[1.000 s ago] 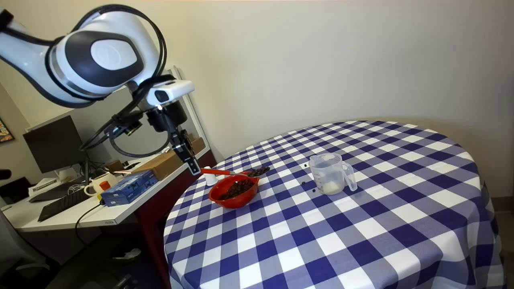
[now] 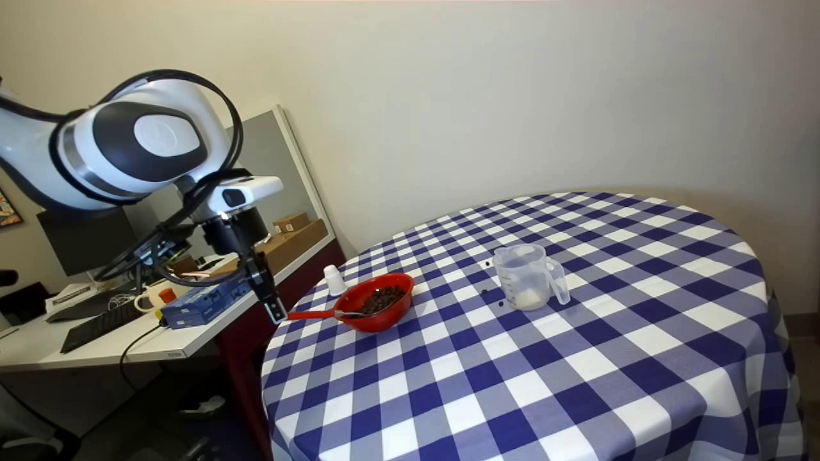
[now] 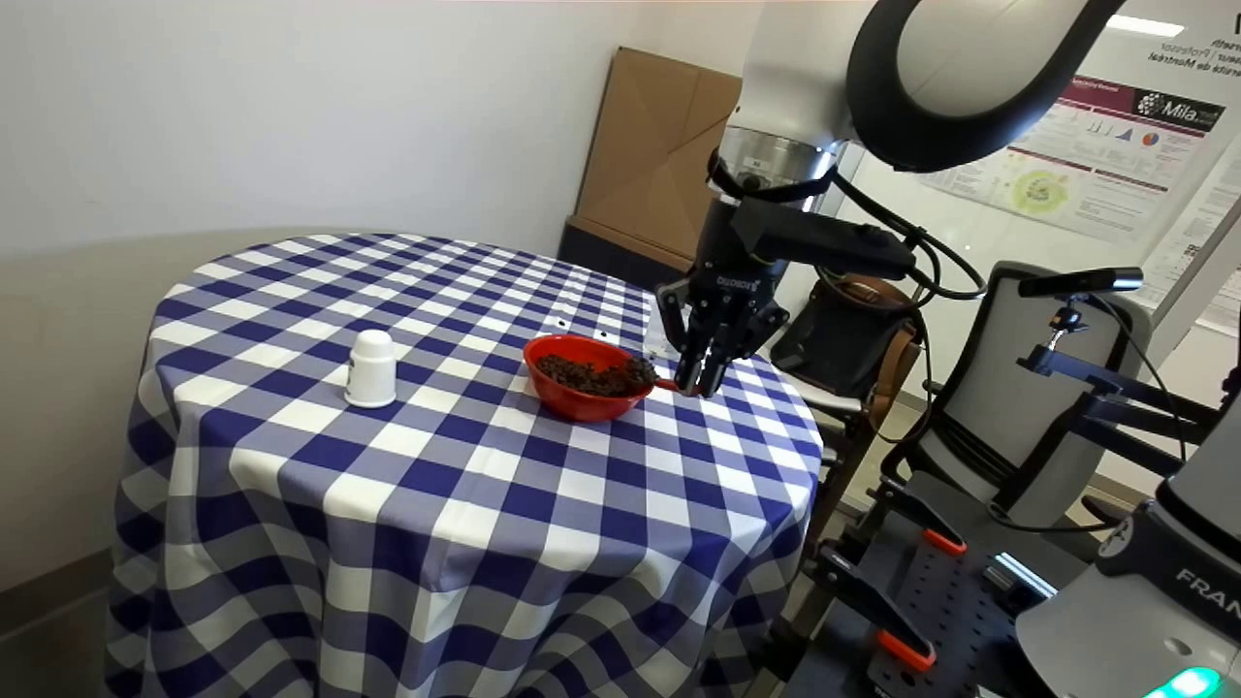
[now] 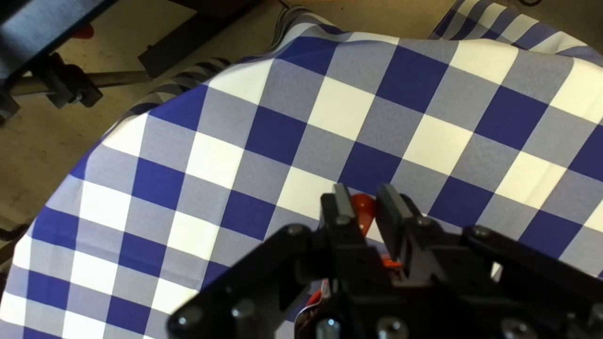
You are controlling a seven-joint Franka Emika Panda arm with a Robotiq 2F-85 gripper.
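Observation:
My gripper (image 2: pixel 277 316) is shut on the red handle of a spoon (image 2: pixel 313 315), just beyond the table's edge in exterior view 1. The spoon's head reaches into a red bowl (image 2: pixel 372 323) holding many dark, bean-like pieces (image 2: pixel 382 299). Exterior view 2 has the gripper (image 3: pixel 699 386) at the right of the bowl (image 3: pixel 575 402), with dark pieces heaped at the spoon's end by the rim. From the wrist, the handle's rounded red end (image 4: pixel 363 208) shows between the fingers, while the fingers hide most of the bowl.
A clear measuring jug (image 2: pixel 526 284) with a little pale content stands farther right, a few dark bits lying beside it. A white bottle (image 3: pixel 372 370) stands upright beyond the bowl. Much of the checkered table (image 2: pixel 492 384) is free.
My gripper has moved down and to the left with the spoon. The spoon's loaded head, earlier above the bowl's far rim, is now lower, in the bowl.

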